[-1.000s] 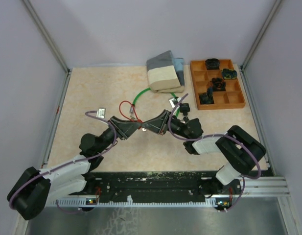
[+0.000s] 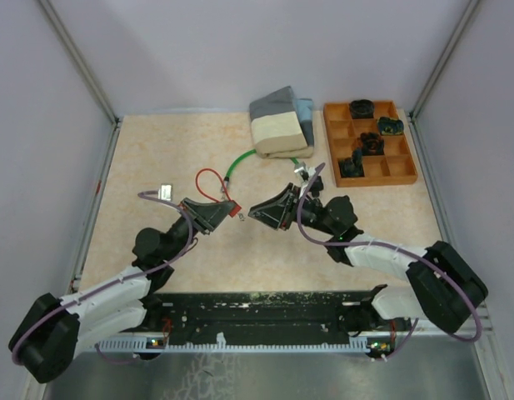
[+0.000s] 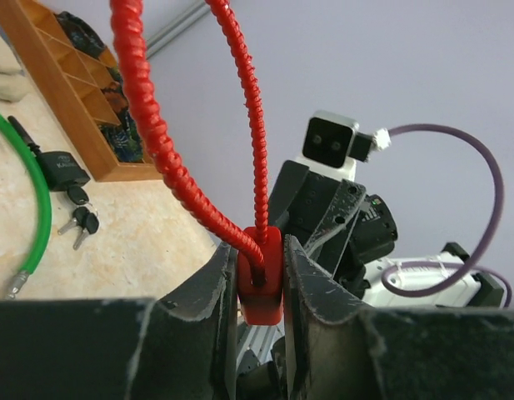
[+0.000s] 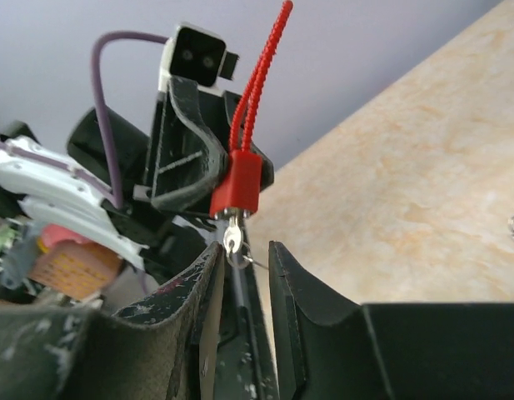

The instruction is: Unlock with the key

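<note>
My left gripper is shut on a red padlock (image 4: 237,183) with a looped red cable (image 3: 157,142). In the right wrist view a silver key (image 4: 232,235) hangs from the lock's underside. My right gripper faces it from a short distance, fingertips somewhat apart; whether anything thin is between them is unclear, though none shows. In the top view a small gap separates it (image 2: 255,213) from the red lock (image 2: 235,209).
A green cable lock (image 3: 36,192), a black padlock (image 3: 61,171) and loose keys (image 3: 86,223) lie behind. A folded cloth (image 2: 277,125) and wooden organiser (image 2: 369,171) sit at the back. The left of the table is clear.
My right gripper has backed away to the right from the red lock, which it was meeting earlier. My left gripper, with the lock, has shifted slightly left.
</note>
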